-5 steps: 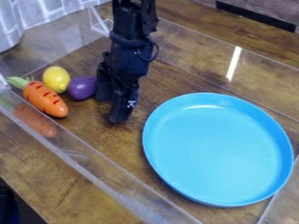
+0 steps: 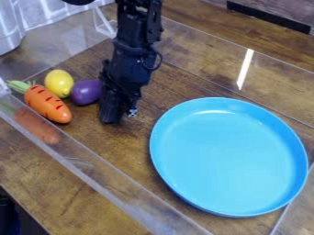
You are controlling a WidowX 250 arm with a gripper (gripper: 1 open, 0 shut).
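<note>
My dark gripper (image 2: pixel 117 108) reaches down to the wooden surface, just right of a purple eggplant (image 2: pixel 87 91); its fingers are shut, with nothing between them. A yellow lemon (image 2: pixel 58 81) lies left of the eggplant, and an orange carrot (image 2: pixel 47 105) lies in front of the lemon at the left.
A large blue plate (image 2: pixel 229 154) fills the right side of the wooden surface. Clear plastic walls border the area. Bare wood shows below the gripper and behind the plate.
The gripper has shifted slightly to the left. Its fingers closed next to the purple eggplant and missed it. The toys and the plate stay where they were.
</note>
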